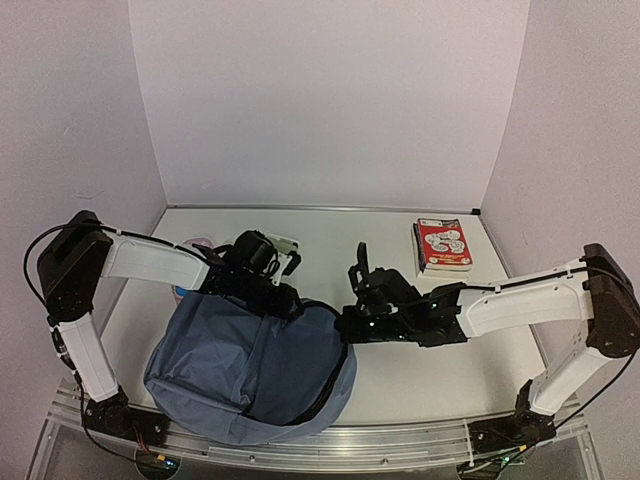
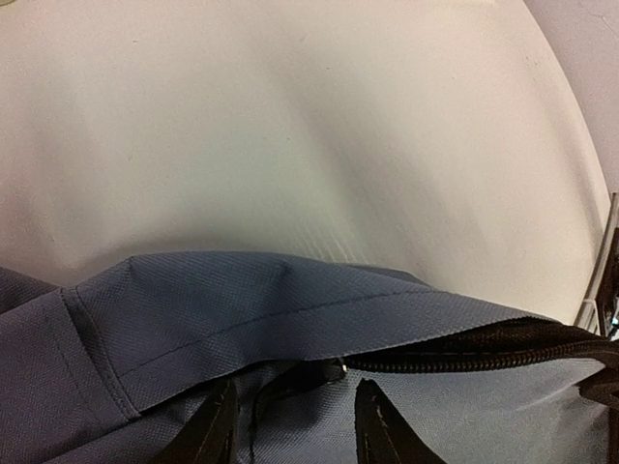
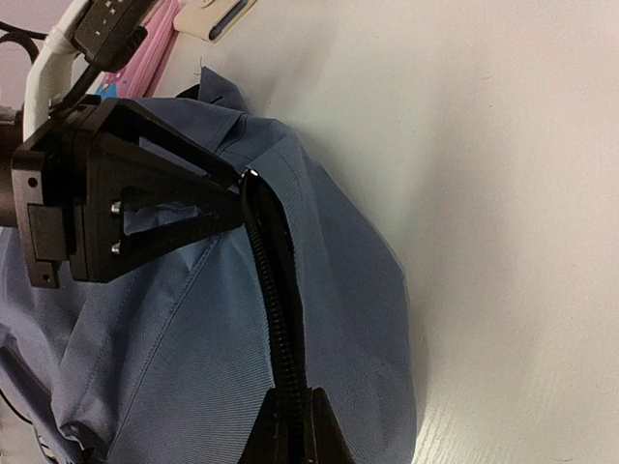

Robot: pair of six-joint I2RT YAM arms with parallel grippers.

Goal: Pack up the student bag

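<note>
The blue-grey bag [image 1: 205, 350] lies at the front left, its zipped mouth facing right. Over the mouth's upper edge is my left gripper [image 1: 292, 308]. In the left wrist view its fingers [image 2: 213, 427] stand apart, with the dark zipper pull [image 2: 295, 380] and bag cloth in the gap between them. Further along the mouth, my right gripper is shut on the black zipper edge [image 3: 276, 314]. A stack of books [image 1: 443, 245] with a red cover sits at the back right.
Behind the left arm, a pink item [image 3: 160, 43] and a beige item [image 3: 208, 17] lie on the table, partly hidden. Bare white table [image 1: 345, 225] spreads across the middle and back. Walls stand close on both sides.
</note>
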